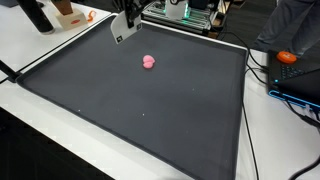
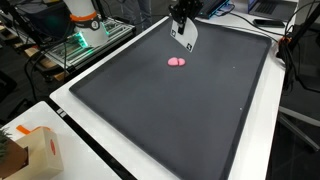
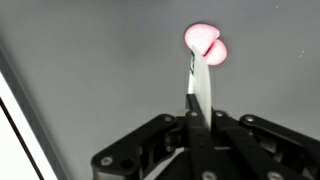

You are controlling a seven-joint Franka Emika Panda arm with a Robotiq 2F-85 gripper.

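Note:
A thin white sheet-like piece (image 1: 126,27) hangs in the air at the far part of the dark mat, its upper end between the fingers of my shut gripper. Seen from the wrist, this white piece (image 3: 203,84) shows nearly edge-on, a narrow strip reaching away from the fingers. A small pink item with two rounded lobes (image 1: 148,61) lies on the mat, close to the piece but apart from it in exterior view 1. The strip's far end partly overlaps the pink lobes (image 3: 202,37) in the wrist view. Exterior view 2 has the white piece (image 2: 184,35) above the pink item (image 2: 176,62).
The large dark mat (image 1: 140,115) is bare toward the front and sides. A laptop (image 1: 294,82) with an orange thing on it stands off to the right. Cables run along the mat's right edge. Boxes (image 2: 40,152) stand beyond a corner.

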